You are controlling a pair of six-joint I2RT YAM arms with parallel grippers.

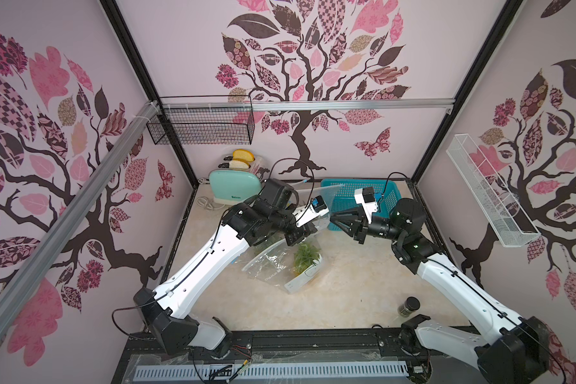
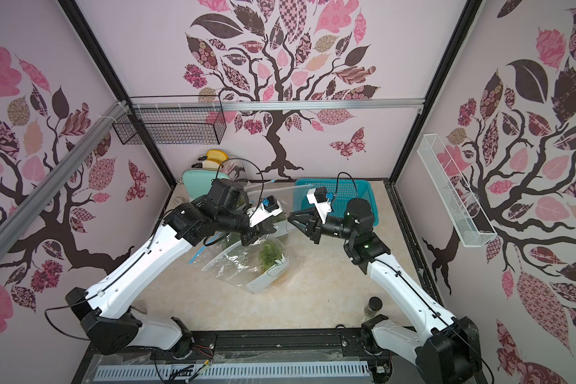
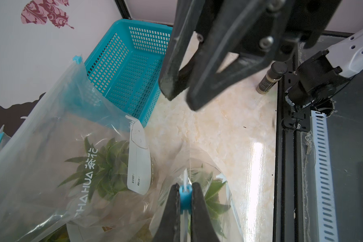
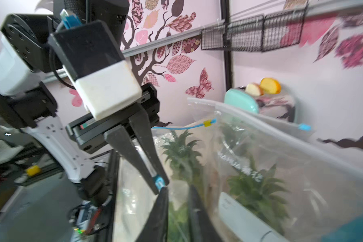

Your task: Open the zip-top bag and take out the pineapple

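In the left wrist view, the clear zip bag [image 3: 213, 165] in front has green pineapple leaves [image 3: 217, 201] inside. My left gripper is shut on that bag's small blue slider, with a white strip of the zip rising above it. The right wrist view also shows the slider [image 4: 160, 183] between the left fingertips. My right gripper stands with its fingers parted and no object visible between them, close to the left one. In the top left view the right gripper [image 1: 332, 220] is just right of the left gripper. The pineapple's lower part is hard to make out.
Other clear bags holding pineapples [image 4: 256, 185] stand beside and behind, one with a blue tag [image 3: 77, 59]. A blue basket [image 3: 129, 76] stands at the back right, a small dark-capped jar [image 1: 409, 306] at the front right. The table's front right is clear except for the small jar.
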